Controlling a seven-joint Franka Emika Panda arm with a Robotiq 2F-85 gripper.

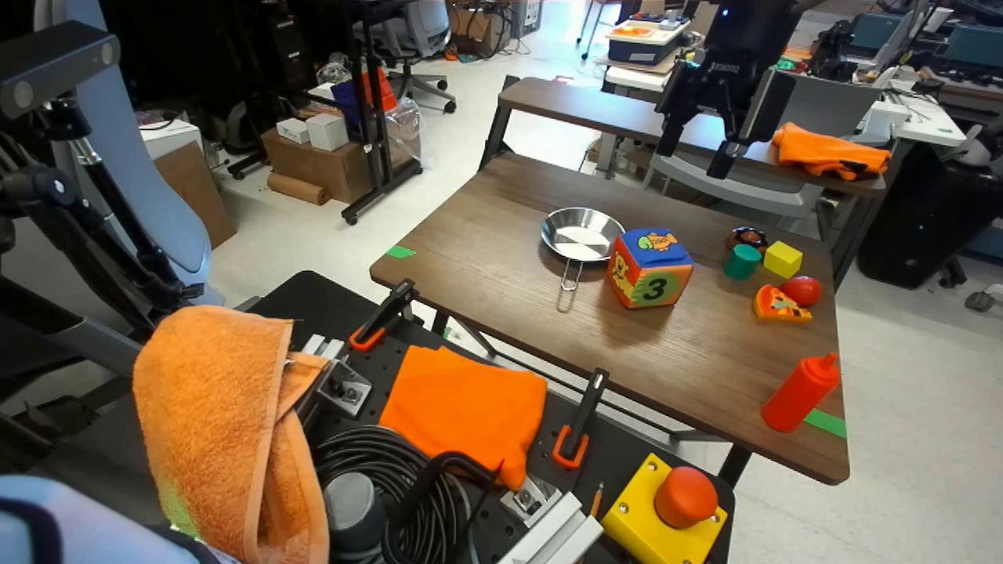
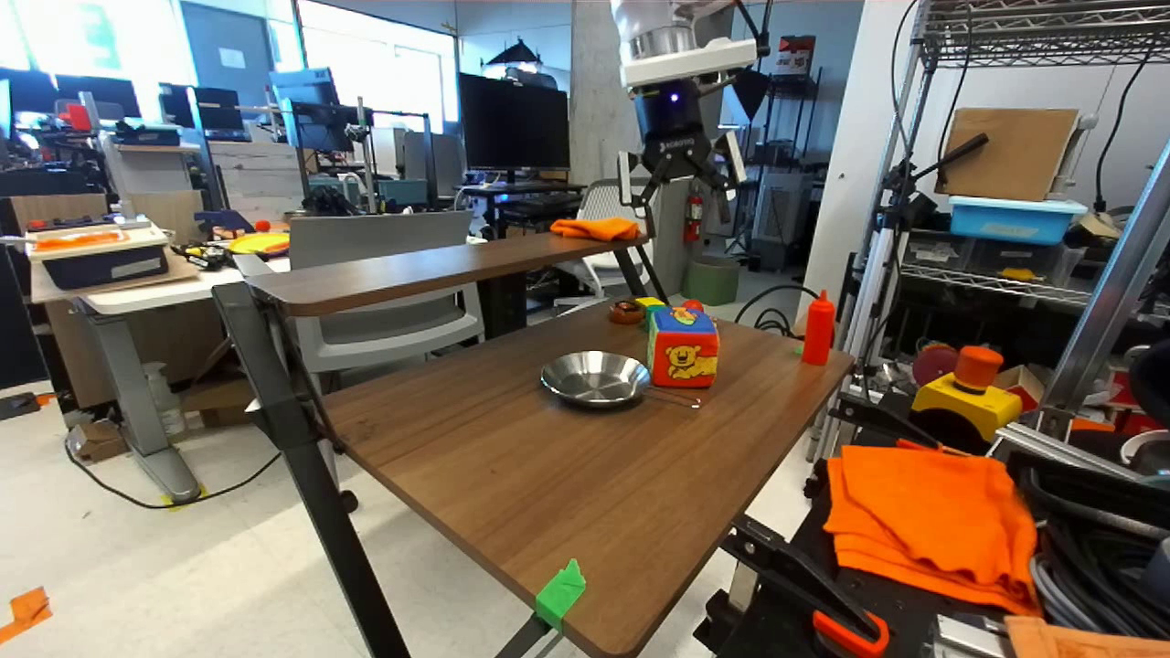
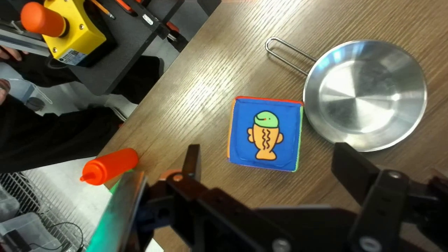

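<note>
My gripper (image 1: 693, 161) hangs high above the table, open, with nothing between its fingers. In the wrist view its fingertips (image 3: 193, 157) stand wide apart near the bottom. A soft picture cube (image 3: 265, 134) shows its blue fish face there, just beyond the gap between the fingers; exterior view 1 also shows its green "3" side. Close beside the cube lies a shiny steel pan (image 1: 581, 235), its wire handle (image 1: 570, 274) pointing toward the table's front edge. From exterior view 2, the gripper (image 2: 677, 208) appears well above the cube (image 2: 683, 349).
Toward the table's right end are a green cylinder (image 1: 742, 262), yellow block (image 1: 783, 259), red ball (image 1: 802, 291) and pizza slice (image 1: 780, 304). A red bottle (image 1: 800, 393) stands near the front right corner. A raised shelf (image 1: 602, 108) runs along the back. The table's left part is clear.
</note>
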